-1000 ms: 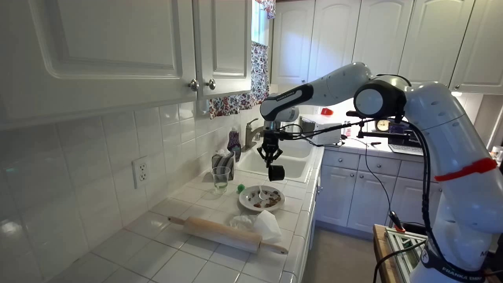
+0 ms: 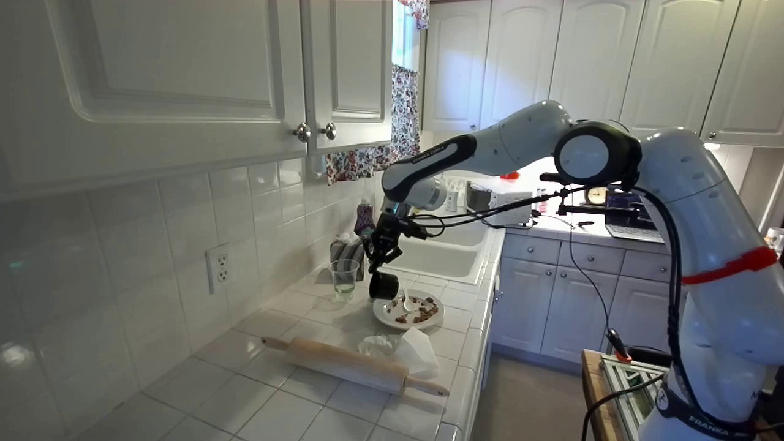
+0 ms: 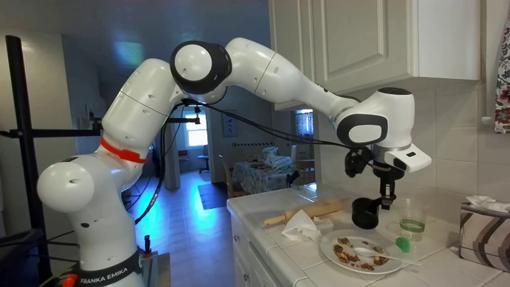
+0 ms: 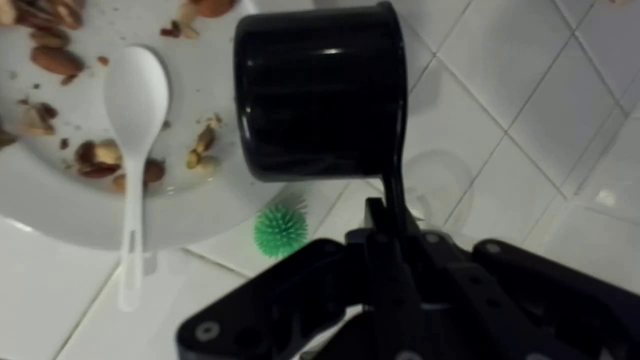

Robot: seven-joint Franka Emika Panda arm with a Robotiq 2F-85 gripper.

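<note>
A black cup point(image 4: 321, 96) with a thin handle hangs tipped on its side, and my gripper is shut on that handle. In exterior view 2 the cup point(image 3: 365, 213) is held above the countertop, close to the far rim of a white plate point(image 3: 330, 256). Nuts point(image 3: 345, 248) and a white spoon point(image 4: 135, 108) lie on the plate, the spoon's handle reaching over the rim. Beside the plate sits a spiky green ball point(image 4: 280, 231). A clear cup point(image 2: 343, 280) with a green band stands upright nearby. What the black cup contains is hidden.
A rolling pin point(image 2: 345, 362) and crumpled white paper point(image 2: 417, 353) lie on the near side of the plate. Towards the sink point(image 2: 441, 257), a striped tissue box point(image 2: 345, 258) stands against the wall. Bare tiles spread out in front of the rolling pin.
My gripper has moved left in exterior view 1, carrying the black cup from near the sink to the plate's left side, slightly lower.
</note>
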